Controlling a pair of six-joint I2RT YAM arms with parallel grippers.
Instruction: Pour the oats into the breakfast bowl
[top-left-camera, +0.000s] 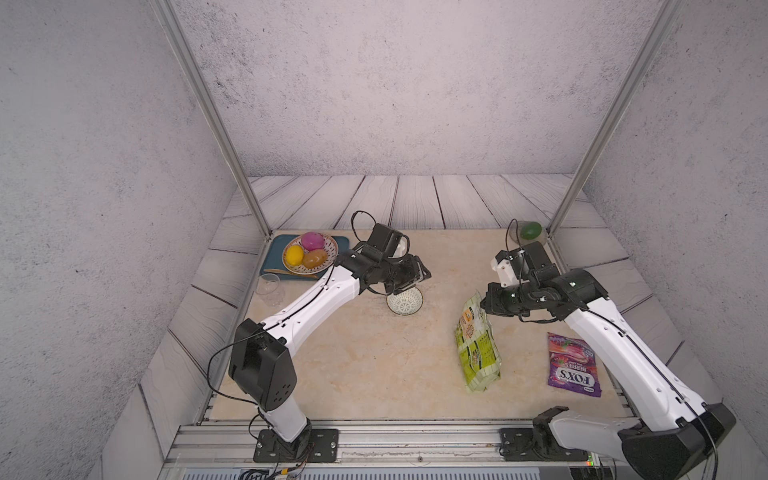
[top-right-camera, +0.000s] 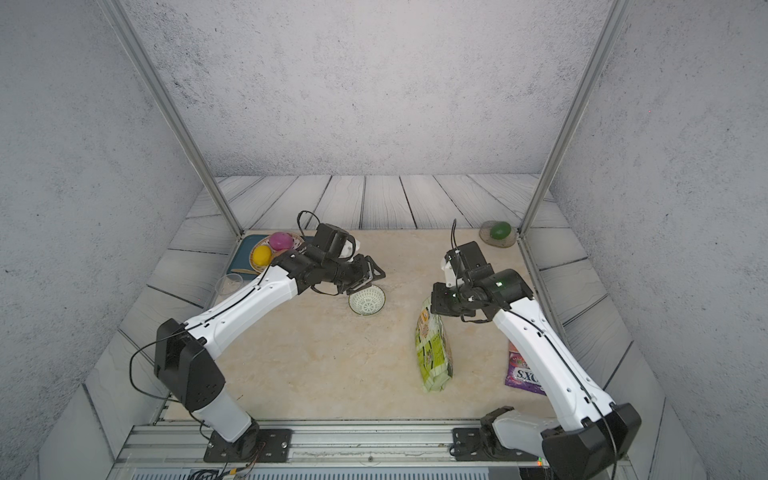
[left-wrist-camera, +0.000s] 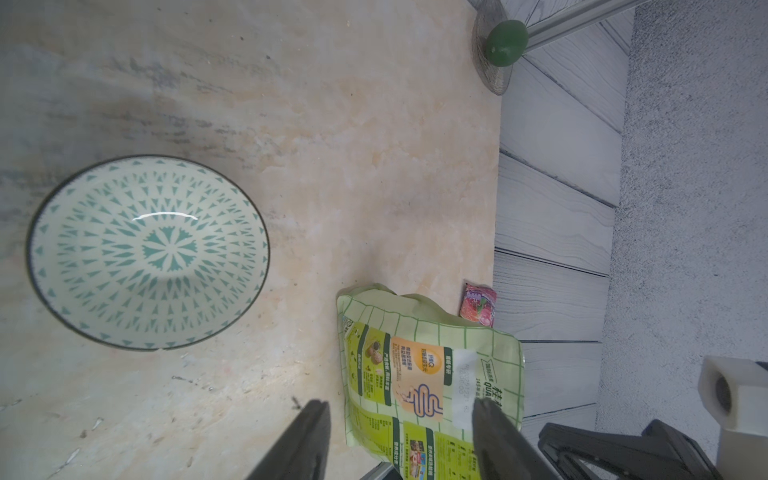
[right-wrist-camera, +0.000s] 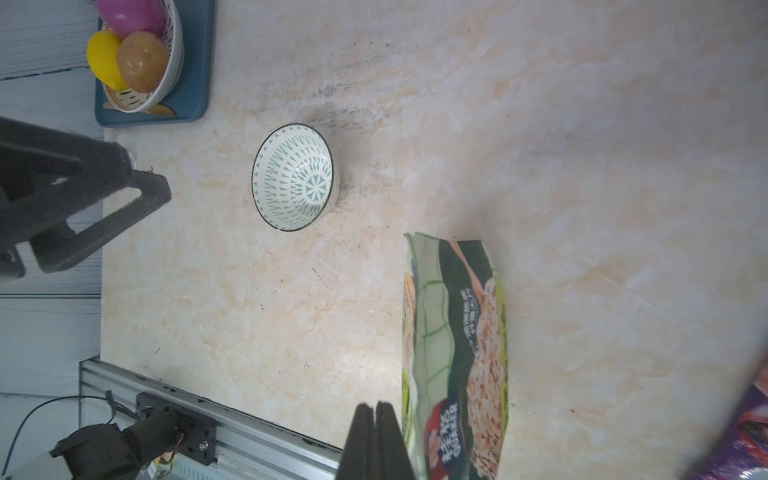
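Note:
The green oats bag (top-left-camera: 478, 352) stands right of the table's middle, its top crumpled. The patterned breakfast bowl (top-left-camera: 405, 301) is empty, left of the bag. Above and just behind the bowl, my left gripper is open with nothing held; its fingers (left-wrist-camera: 312, 436) show blurred, the bag beyond them. My right gripper is shut, no bag material between its fingertips. In the right wrist view the oats bag (right-wrist-camera: 452, 352) lies just right of those fingers, outside them. From above, the right gripper hides part of the bag's upper right edge.
A purple FOX'S packet (top-left-camera: 573, 368) lies at the right. Back left, a blue tray (top-left-camera: 277, 254) carries a basket of fruit, with a clear glass (top-left-camera: 269, 288) in front. A clear dish with a green fruit (top-left-camera: 530, 230) sits back right. The front left table is free.

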